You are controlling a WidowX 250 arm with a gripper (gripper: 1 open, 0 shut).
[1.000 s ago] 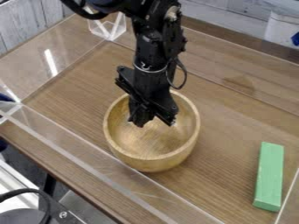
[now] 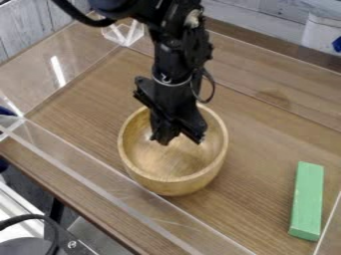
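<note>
The black gripper (image 2: 173, 125) hangs down over a tan wooden bowl (image 2: 173, 169) in the middle of the table, its fingertips at the bowl's back part, over the inside. It looks shut; whether anything is between the fingers cannot be made out, and it hides part of the bowl's interior.
A green block (image 2: 306, 199) lies on the table (image 2: 266, 120) at the right front. A small clear object (image 2: 123, 30) stands at the back left. The table right of the bowl and behind it is mostly clear.
The gripper and wrist have shifted and turned slightly above the bowl. The bowl looks about where it was.
</note>
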